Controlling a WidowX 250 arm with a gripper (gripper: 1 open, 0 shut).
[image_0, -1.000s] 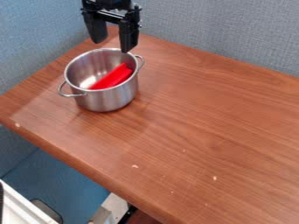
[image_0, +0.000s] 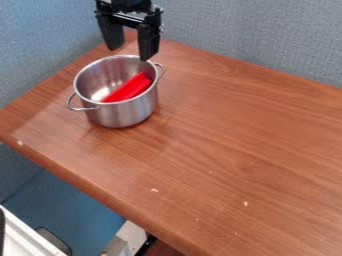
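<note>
A steel pot (image_0: 116, 113) with two handles stands on the left part of the wooden table. Inside it lies a red elongated object (image_0: 128, 88). Above the pot's back part hangs my black gripper (image_0: 130, 42), its two fingers wide open, with nothing seen between them.
The tabletop (image_0: 241, 150) is clear to the right and front of the pot. Grey-blue padded walls (image_0: 254, 30) border the table at the back and left. White pieces at the lower left lie beyond the table's edge.
The gripper has shifted very slightly; the pot and the red object look unchanged.
</note>
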